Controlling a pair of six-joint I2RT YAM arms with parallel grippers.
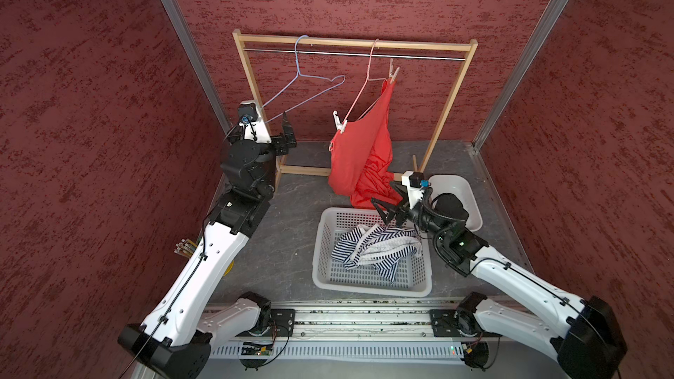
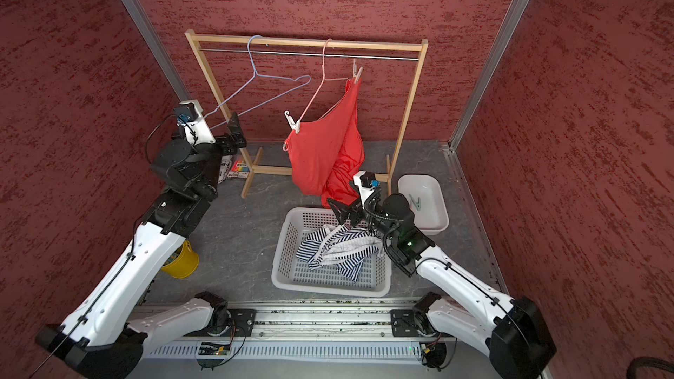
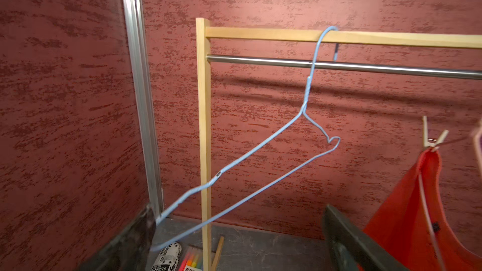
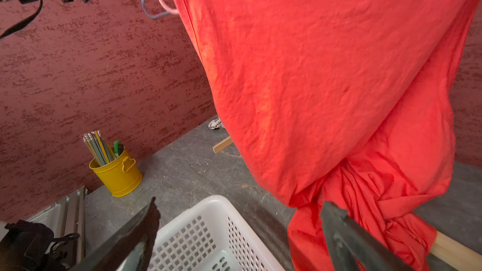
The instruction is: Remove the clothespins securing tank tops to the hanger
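The red tank top (image 1: 358, 154) hangs on the pink hanger (image 2: 323, 70), with a white clothespin (image 1: 339, 121) at its left shoulder and a pale clothespin (image 3: 431, 140) at the right one. My left gripper (image 1: 281, 133) is open at the left, beside the empty blue hanger (image 3: 266, 140), which runs between its blurred fingers in the wrist view. My right gripper is open, low in front of the red top and above the basket's back right.
The white basket (image 1: 319, 245) holds striped cloth (image 1: 372, 249). A white tray (image 2: 428, 221) stands at the right, a yellow pencil bucket (image 4: 115, 175) at the left. The wooden rack (image 2: 414, 84) spans the back.
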